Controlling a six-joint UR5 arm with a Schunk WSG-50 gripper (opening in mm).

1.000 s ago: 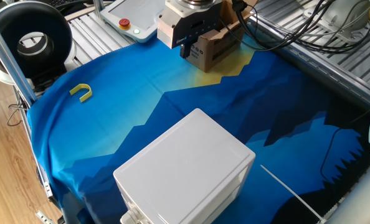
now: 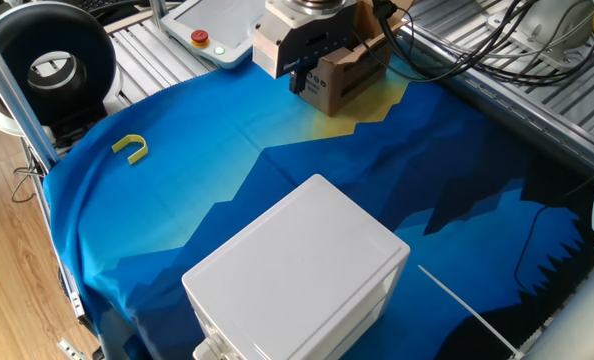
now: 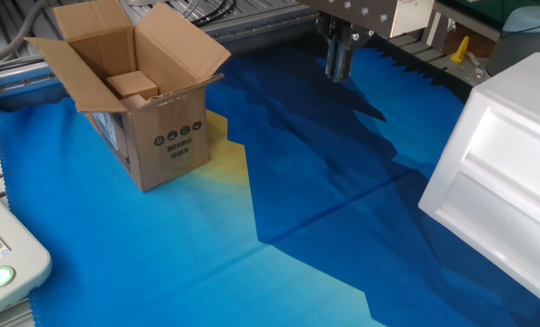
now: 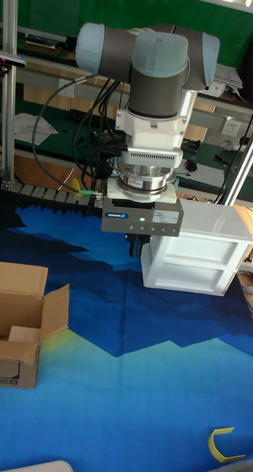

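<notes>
My gripper (image 3: 339,62) hangs above the blue cloth, its dark fingers close together and pointing down. Nothing shows between them, and it appears shut. In exterior view 3 the gripper (image 4: 137,245) is left of the white drawer unit (image 4: 194,256), partly overlapping it in the picture. A yellow curved strip (image 2: 131,149) lies on the cloth at the left in exterior view 1. The open cardboard box (image 3: 175,150) stands on the cloth with its flaps spread. Inside it sits a smaller brown box (image 3: 132,84).
A control tablet with a red button (image 2: 199,38) lies at the table's back edge. Dark cables (image 2: 477,50) run near the arm. A thin white rod (image 2: 467,307) is beside the drawer unit. The middle of the cloth (image 3: 315,209) is bare.
</notes>
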